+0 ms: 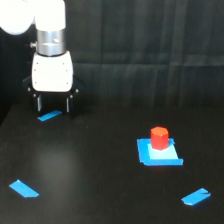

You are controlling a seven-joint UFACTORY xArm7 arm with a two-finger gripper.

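Observation:
A white robot arm with my gripper [54, 102] hangs at the upper left of the camera view, over the dark table's back left. The dark fingers point down and look apart, with nothing visible between them. On the right of the table a red block [159, 138] stands on a small white square [164, 154] bordered with blue tape.
Short blue tape strips [24, 189] lie at the front left, at the front right [197, 196] and below the gripper [49, 115]. The rest of the dark table [100, 180] is clear, with a dark curtain behind.

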